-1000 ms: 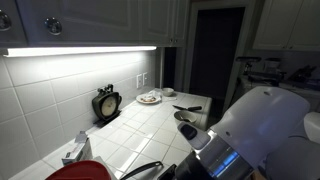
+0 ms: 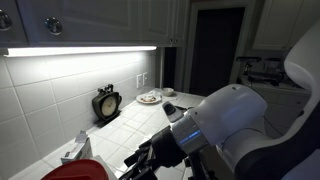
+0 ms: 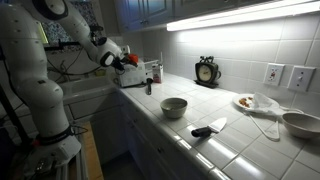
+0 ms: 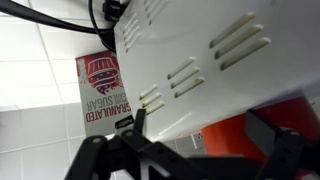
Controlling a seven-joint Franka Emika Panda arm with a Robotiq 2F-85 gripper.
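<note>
My gripper stands open in the wrist view, with its dark fingers (image 4: 128, 152) spread apart and nothing visibly held. Below them is a white slotted surface (image 4: 190, 75); what it belongs to is unclear. A red object (image 4: 235, 135) shows at the lower right, partly behind a finger. In exterior view 1 the dark gripper (image 2: 150, 157) is close to the right of a red round pan or lid (image 2: 78, 171), cut off by the bottom edge. From exterior view 2 the arm (image 3: 105, 50) reaches toward a red object (image 3: 132, 75) at the far end.
A red-and-white sugar box (image 4: 103, 88) stands at the left of the wrist view. Along the counter (image 3: 232, 103) are a grey bowl (image 3: 174, 107), a knife (image 3: 209, 129), a black clock-like item (image 3: 207, 72), a plate of food (image 3: 246, 101) and another bowl (image 3: 302, 124).
In exterior view 1 the arm has risen, and the gripper has come left toward the red pan or lid. It now covers part of the dark handle-like bar there. The counter items look unmoved.
</note>
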